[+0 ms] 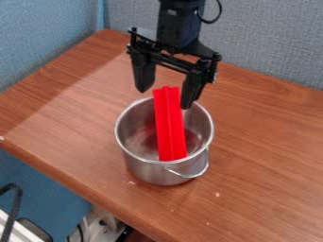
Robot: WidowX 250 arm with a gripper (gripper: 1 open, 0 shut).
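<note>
A long red bar [171, 130] stands leaning inside a metal pot [139, 156] with a wire handle, its top end reaching up near the pot's back rim. My black gripper [168, 87] is open above the pot, one finger on each side of the bar's upper end, apart from it.
The wooden table [259, 180] is clear to the left and right of the pot. Its left edge drops to a blue area with cables at the lower left. Grey-blue textured walls [265, 38] stand behind.
</note>
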